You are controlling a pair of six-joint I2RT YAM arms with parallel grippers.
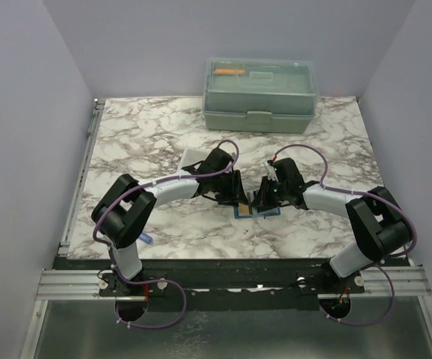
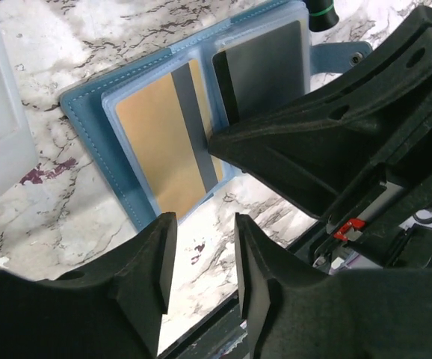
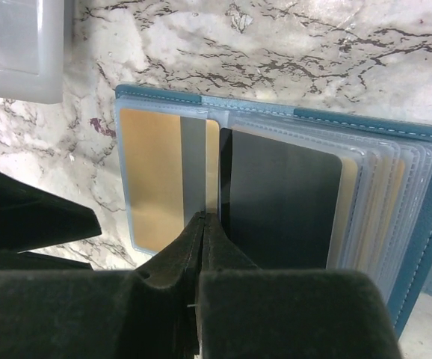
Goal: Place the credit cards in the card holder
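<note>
A blue card holder point(image 2: 96, 131) lies spread on the marble table with clear sleeves. In its left sleeve shows a tan card with a dark stripe point(image 3: 152, 176). A dark card point(image 3: 283, 191) fills the sleeve on the right, above several stacked sleeves. My right gripper is shut, its tips at the edge of the tan card near the middle of the holder, nothing visible between them. My left gripper stands part open with an empty gap, close to the front edge of the holder.
A white tray point(image 2: 3, 120) lies just left of the holder. A lidded green box point(image 1: 259, 97) stands at the back. Toward the front left is a small blue object point(image 1: 146, 238). The two grippers are close together over the holder.
</note>
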